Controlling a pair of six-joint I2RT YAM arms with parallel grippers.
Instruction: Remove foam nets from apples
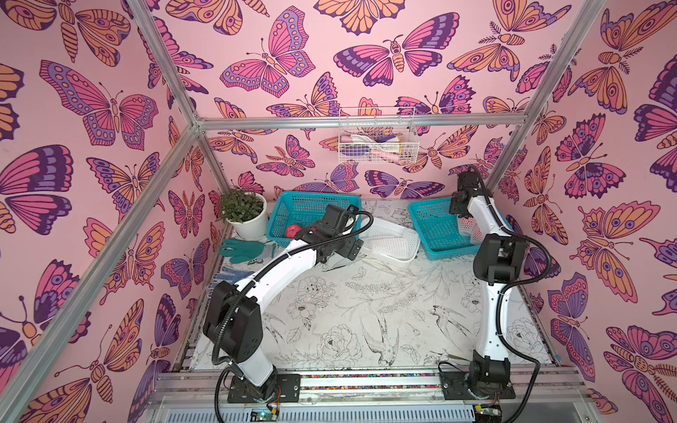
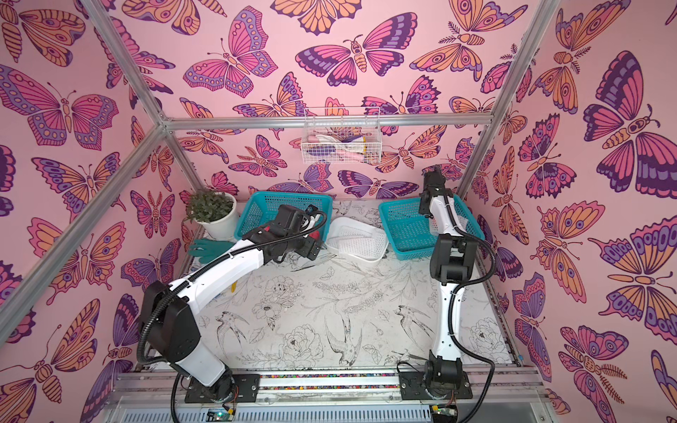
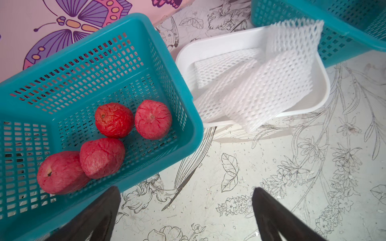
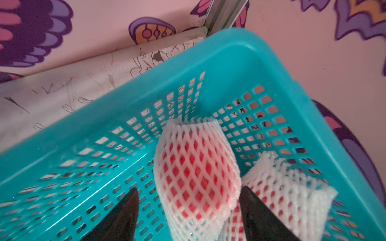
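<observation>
Over the right teal basket [image 4: 321, 120], my right gripper is open, its fingers either side of the lower part of a red apple in a white foam net [image 4: 197, 168]. Beside it lies a second netted apple [image 4: 277, 196], partly behind one finger. My left gripper stands open and empty above the table, by the front edge of the left teal basket [image 3: 177, 76]. That basket holds several bare apples [image 3: 152, 119]. Loose foam nets [image 3: 269, 88] lie in the white tray [image 3: 189, 60], one hanging over its front rim.
A potted plant [image 1: 243, 211] and teal glove [image 1: 239, 249] stand left of the left basket. A wire rack [image 1: 378, 148] hangs on the back wall. The front and middle of the table [image 1: 373, 317] are clear.
</observation>
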